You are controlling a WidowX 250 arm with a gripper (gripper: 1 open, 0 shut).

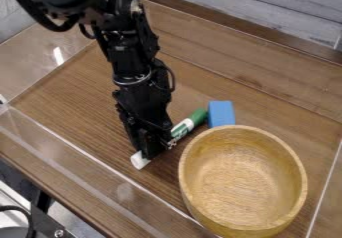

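My black gripper (152, 140) is low over the wooden table, directly on a white-and-green marker-like object (189, 125) lying diagonally. The object's white end shows below the fingers and its green end to the upper right; its middle is partly hidden by the gripper. The dark fingers blend together, so I cannot tell whether they are closed on it.
A large yellow bowl (242, 182) stands at the lower right, close to the gripper. A blue block (222, 114) lies behind it. The table is clear to the left and at the back right.
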